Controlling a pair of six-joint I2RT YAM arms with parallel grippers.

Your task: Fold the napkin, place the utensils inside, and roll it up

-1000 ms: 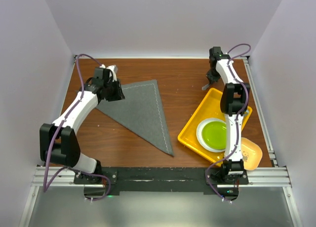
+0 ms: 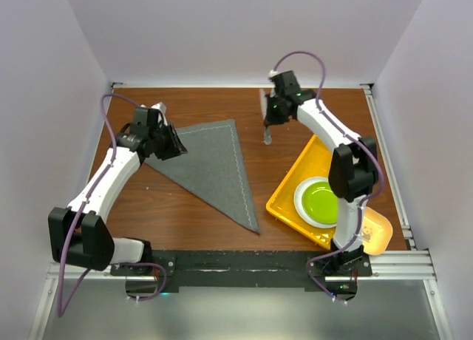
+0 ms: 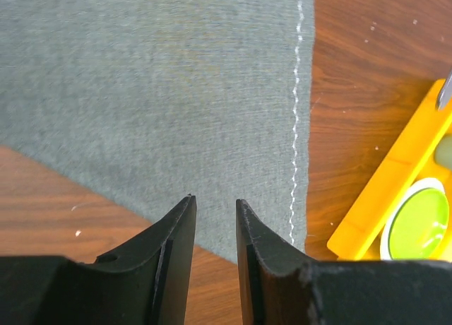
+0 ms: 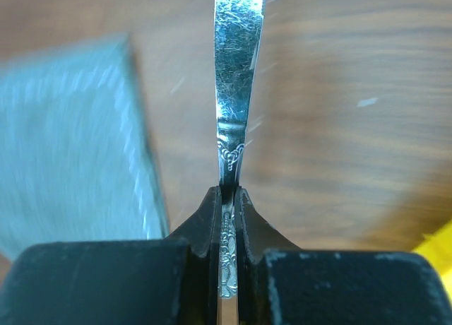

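The grey napkin (image 2: 207,170), folded into a triangle with a white stitched edge, lies flat on the wooden table left of centre. My right gripper is shut on a silver knife (image 4: 236,63), its ornate handle between the fingers, held upper middle in the top view, right of the napkin's top corner. My left gripper hangs over the napkin's upper left part, fingers slightly apart with nothing visible between them.
A yellow tray (image 2: 283,203) with a green plate (image 2: 320,203) in a white one fills the right side of the table, with an orange dish (image 2: 377,233) at lower right. Bare wood (image 2: 126,214) shows around the napkin.
My right gripper has moved left with the knife, from the back right toward the napkin. The left gripper has shifted slightly, staying over the napkin.
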